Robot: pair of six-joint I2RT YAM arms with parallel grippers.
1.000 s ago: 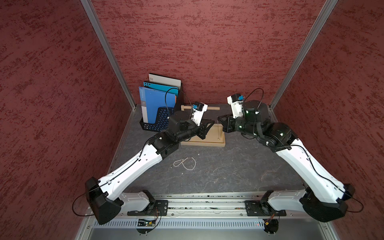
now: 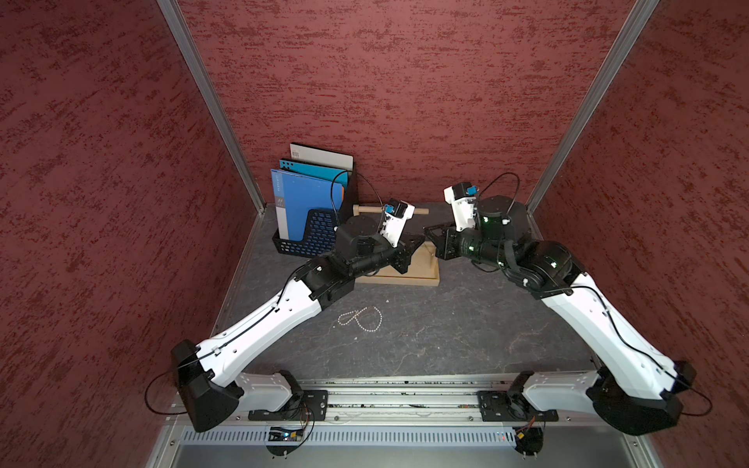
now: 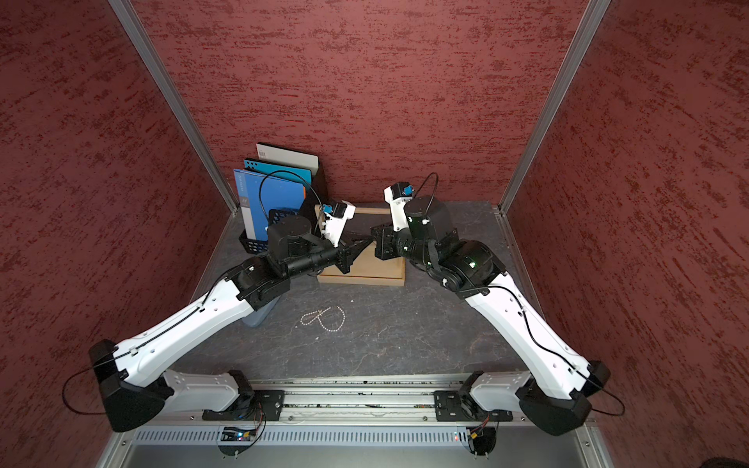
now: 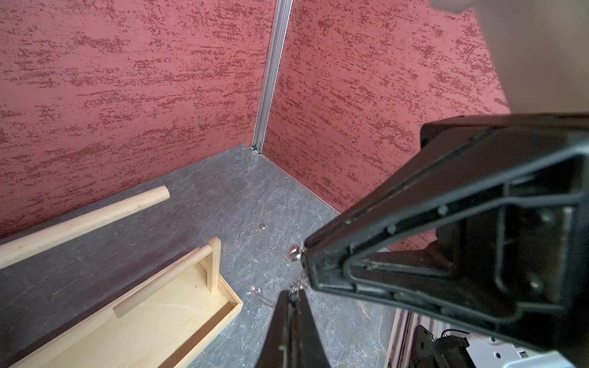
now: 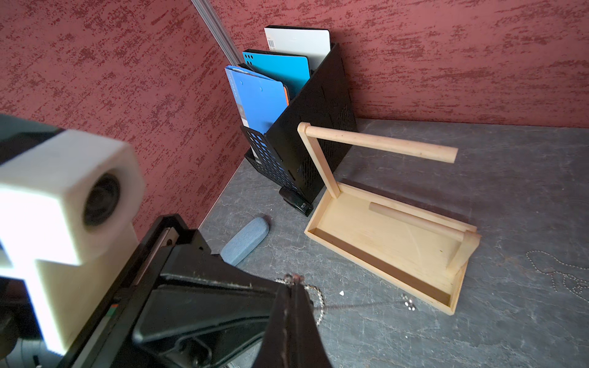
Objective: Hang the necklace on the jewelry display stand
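The wooden stand (image 5: 380, 236) shows a tall bar (image 5: 386, 142), a low bar and a tray base in the right wrist view. My right gripper is shut on a thin fine necklace at its fingertips. A small bead (image 4: 295, 252) of this necklace sits at the right tip in the left wrist view; its flower-shaped pendant (image 5: 408, 301) appears in the right wrist view. My left gripper is shut close to the right one, above the stand. Silvery links show by its tip, but no hold on them is clear.
A beaded necklace (image 2: 360, 319) lies on the table in front of the stand. Another thin chain (image 4: 245, 230) lies to the stand's right. Behind left stands a black file holder (image 5: 319, 110); a blue-grey case (image 5: 245, 240) lies near it. The front right table area is clear.
The left gripper has moved right toward the right gripper and gone from open to shut. My right arm has barely moved. The strand seen hanging below the right gripper is hard to make out now.
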